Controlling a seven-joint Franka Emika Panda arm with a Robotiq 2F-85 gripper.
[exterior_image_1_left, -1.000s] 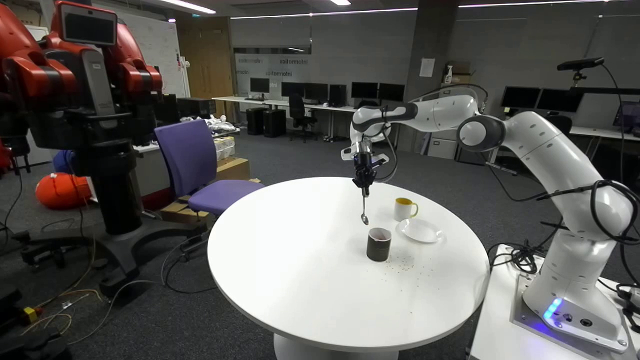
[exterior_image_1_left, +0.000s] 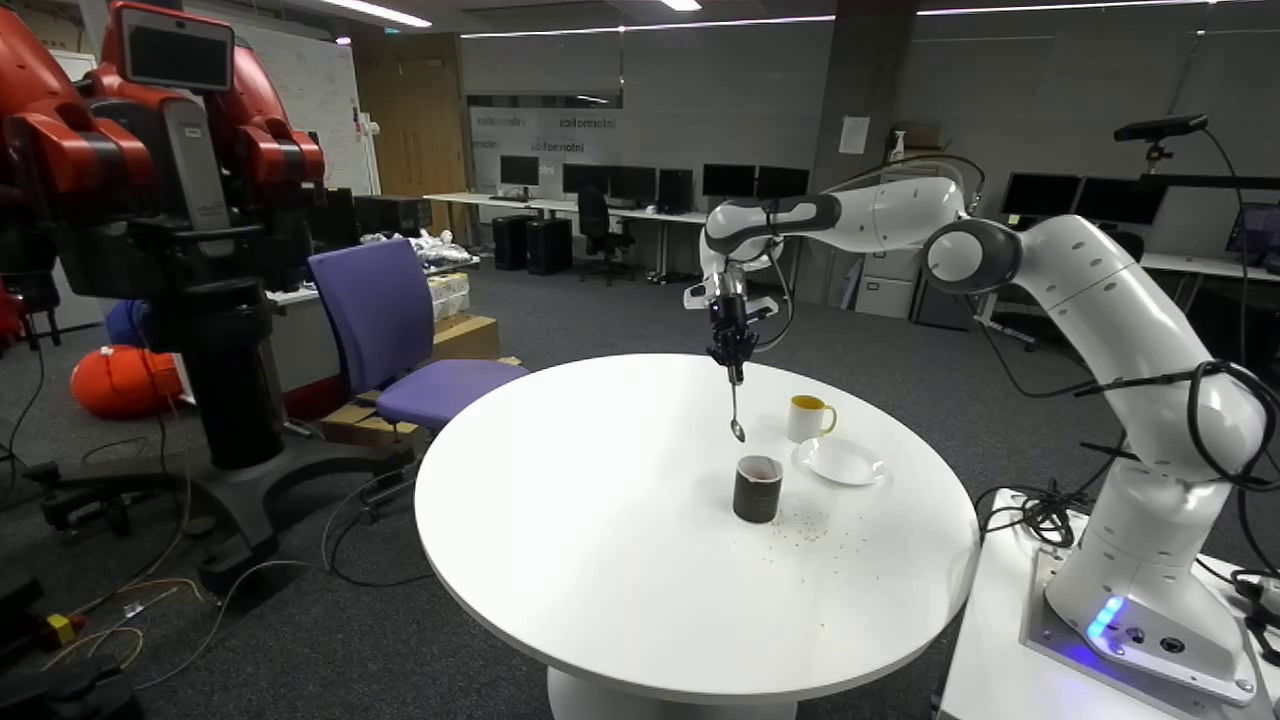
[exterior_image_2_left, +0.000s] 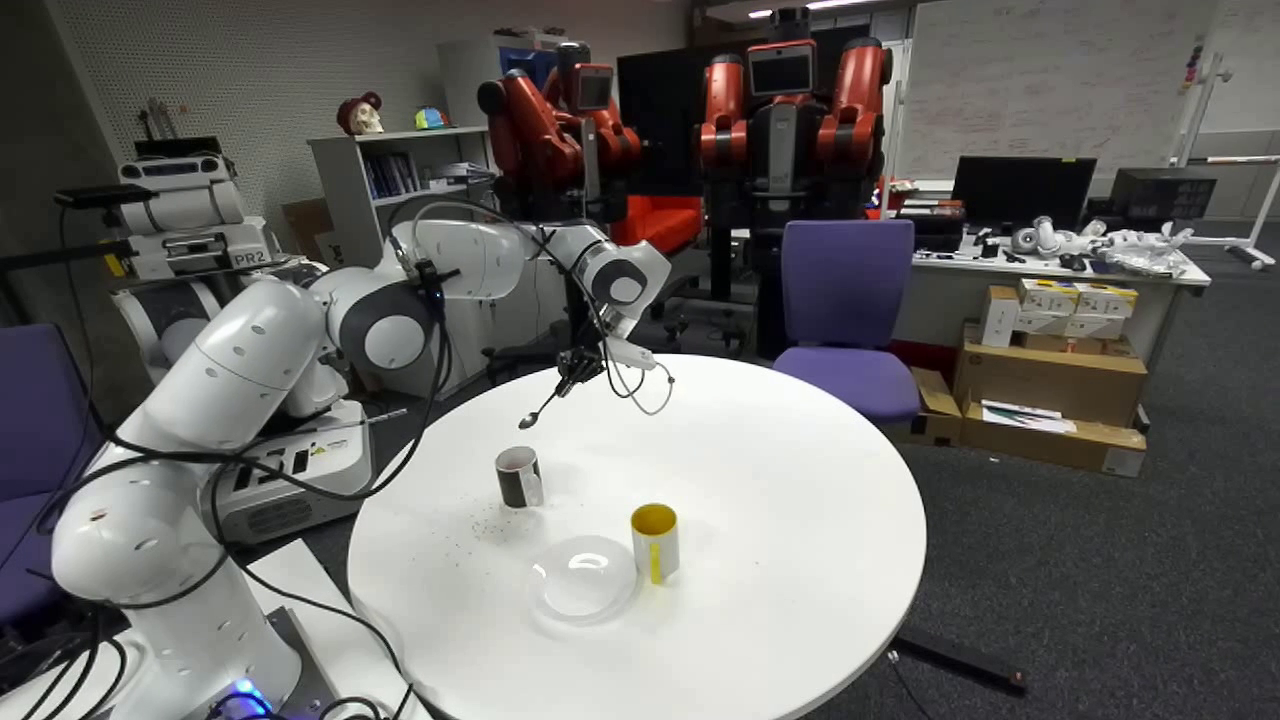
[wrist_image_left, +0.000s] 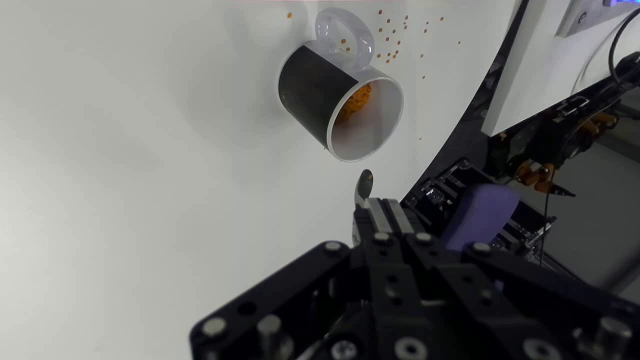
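My gripper is shut on the thin handle of a metal spoon (wrist_image_left: 363, 183), whose bowl points down and out from the fingertips. In exterior view 1 the spoon (exterior_image_1_left: 737, 422) hangs above the table behind the dark mug (exterior_image_1_left: 757, 490). The dark mug (wrist_image_left: 318, 90), white inside, holds orange grains (wrist_image_left: 355, 105); its clear-looking handle is on the side away from my gripper. Apart from the rim, the spoon bowl shows in the wrist view. A white mug with yellow inside (exterior_image_2_left: 655, 542) stands beside a white plate (exterior_image_2_left: 561, 604), which appears empty.
Loose grains (exterior_image_1_left: 806, 526) are scattered on the round white table (exterior_image_1_left: 576, 516) near the dark mug. Much of the tabletop is bare. A purple chair (exterior_image_2_left: 847, 312) stands close to the table's edge.
The arm has risen slightly and shifted a little to the right in exterior view 1, carrying the spoon with it. Mugs and plate have stayed put.
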